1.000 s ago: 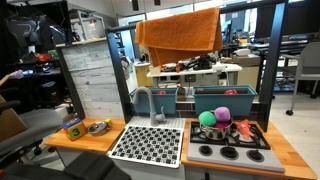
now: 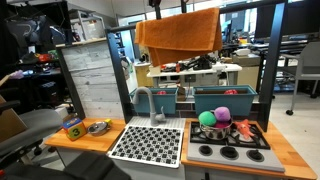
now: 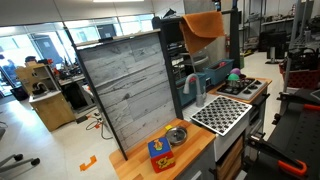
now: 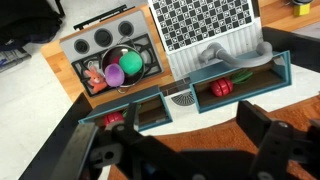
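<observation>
An orange towel [image 2: 180,38] hangs over the top bar of a dark frame above the counter. It also shows in the second exterior view as an orange cloth [image 3: 203,30], and along the bottom of the wrist view as an orange strip [image 4: 215,132]. My gripper [image 2: 169,9] comes in from the top edge, its two dark fingertips spread apart close to the towel's upper edge. In the wrist view the gripper is open, with its fingers wide apart in front of the towel. Whether either finger touches the cloth cannot be made out.
Below are a white drying grid [image 2: 148,145], a grey tap [image 2: 148,97] and a stove [image 2: 235,150] bearing a pot with green and purple balls. Teal bins [image 2: 225,98] line the back. A metal bowl [image 2: 97,128] and a colourful box [image 2: 74,129] stand at left.
My gripper's fingertips have come slightly lower towards the towel's top edge. The towel and the things on the counter look unmoved.
</observation>
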